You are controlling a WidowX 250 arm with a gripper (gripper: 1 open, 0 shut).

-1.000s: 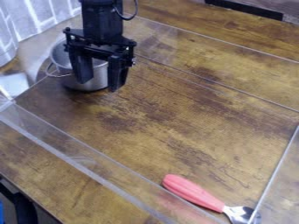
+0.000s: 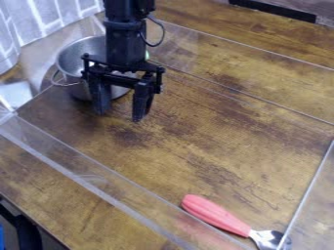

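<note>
My gripper [image 2: 123, 104] hangs in the upper left of the camera view, just in front of a steel pot [image 2: 82, 55] with a wire handle, which it partly hides. Its two dark fingers stand apart, open, with nothing visible between them. At the lower right lies a pink-handled utensil [image 2: 214, 214] with a metal head, apart from the gripper.
Clear plastic walls [image 2: 81, 168] border the wooden work surface [image 2: 209, 127], whose middle is bare. A white crumpled object [image 2: 16, 93] and pale cloth stand at the left edge.
The gripper has shifted slightly downward and toward the front over the last second. The pink utensil has not moved.
</note>
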